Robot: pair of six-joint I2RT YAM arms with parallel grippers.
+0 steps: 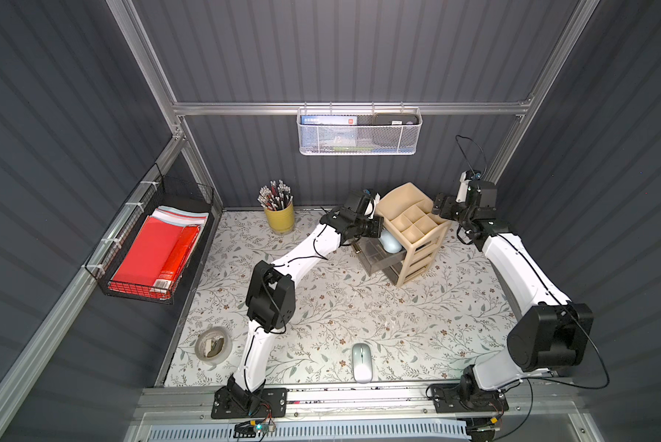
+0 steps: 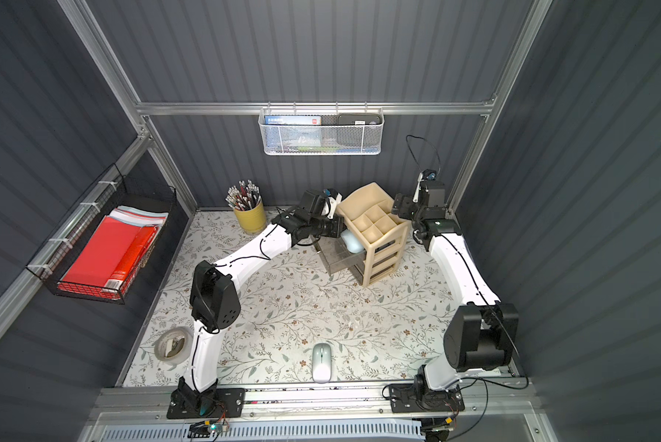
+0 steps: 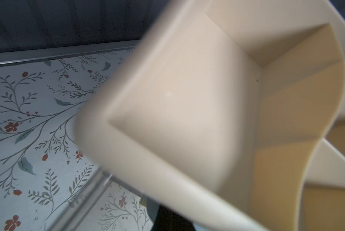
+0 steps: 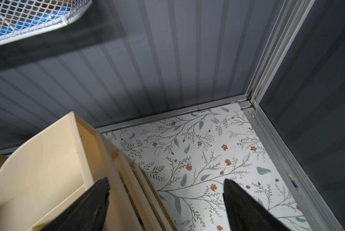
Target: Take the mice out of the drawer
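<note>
A pale blue mouse [image 1: 391, 242] sits in the open grey drawer [image 1: 374, 256] of the beige organizer [image 1: 419, 254]. Right at its upper left is my left gripper [image 1: 378, 227]. In the left wrist view the dark fingers [image 3: 171, 221] are together at the bottom edge, with a bit of the blue mouse [image 3: 153, 209] beside them and the organizer's rim hiding the rest; no object shows between them. A grey-white mouse [image 1: 361, 362] lies on the table near the front edge. My right gripper is apart-fingered and empty, by the organizer's right side.
A yellow pot of pens [image 1: 279, 219] stands at the back, left of the left arm. A round container [image 1: 213, 345] is at the front left. A white mesh basket [image 1: 359, 138] hangs on the back wall. The front middle of the table is largely free.
</note>
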